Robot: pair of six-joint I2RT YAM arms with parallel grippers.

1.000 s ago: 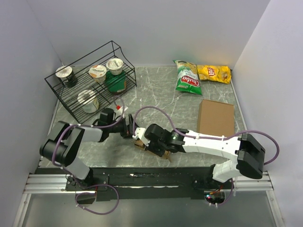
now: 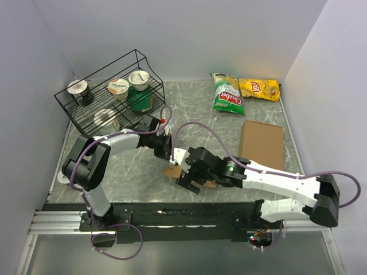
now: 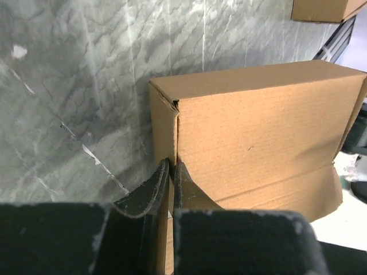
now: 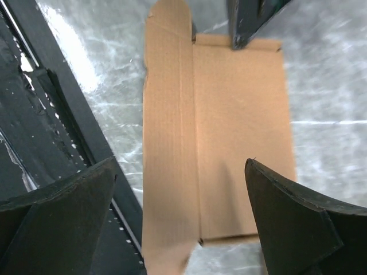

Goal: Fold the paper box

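The brown paper box (image 3: 252,137) fills much of the left wrist view, its walls upright and a flap bent outward at the bottom. My left gripper is shut on its corner. In the right wrist view the box (image 4: 235,132) shows a flat panel and a long flap along its side. My right gripper is open over it, blurred fingers either side of the flap. In the top view both grippers are at the front middle, largely covering the box (image 2: 172,171).
A larger cardboard piece (image 2: 262,146) lies at the right. Chip bags (image 2: 228,94) stand at the back right, and a wire rack (image 2: 92,114) with cups at the back left. The dark counter edge runs along the front.
Both arms have risen or shifted: the right gripper has moved up and outward over the box, and the left gripper has moved slightly right and back.
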